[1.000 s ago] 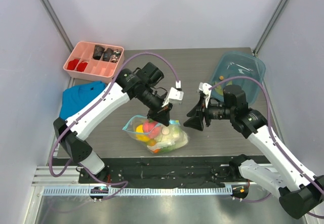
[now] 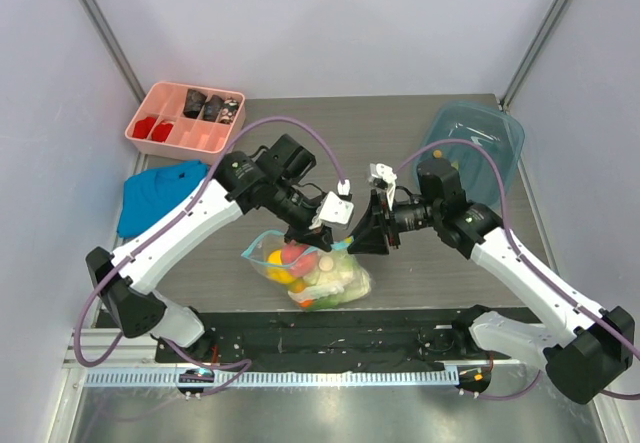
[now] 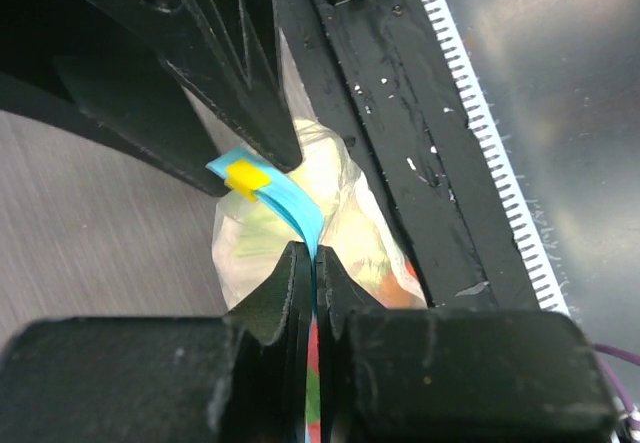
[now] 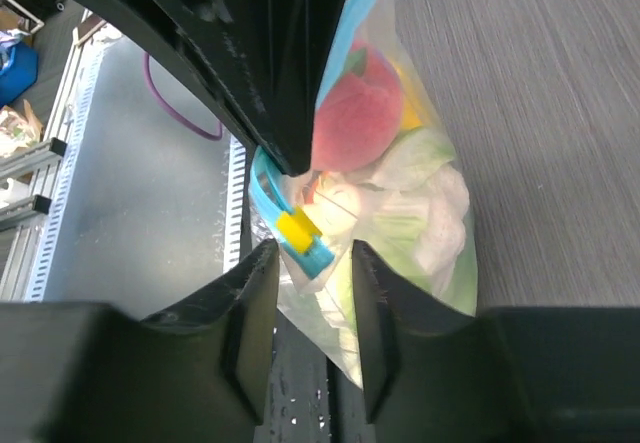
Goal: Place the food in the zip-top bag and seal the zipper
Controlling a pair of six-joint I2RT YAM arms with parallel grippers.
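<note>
The clear zip bag [image 2: 320, 278] lies near the table's front, holding colorful food and pale vegetables. My left gripper is shut on its blue zipper strip [image 3: 298, 208]. In the right wrist view, the yellow slider [image 4: 298, 231] sits on the strip just beyond my right gripper, whose fingers stand apart around the zipper's end. In the left wrist view, the right gripper's dark fingers reach over that end beside the slider.
A pink divided box [image 2: 185, 143] and blue cloth [image 2: 150, 203] are at the left. A teal bin [image 2: 485, 123] stands at the back right. A black strip runs along the table's front edge.
My right gripper has moved left to the zipper's end at the bag. The left gripper has shifted only slightly.
</note>
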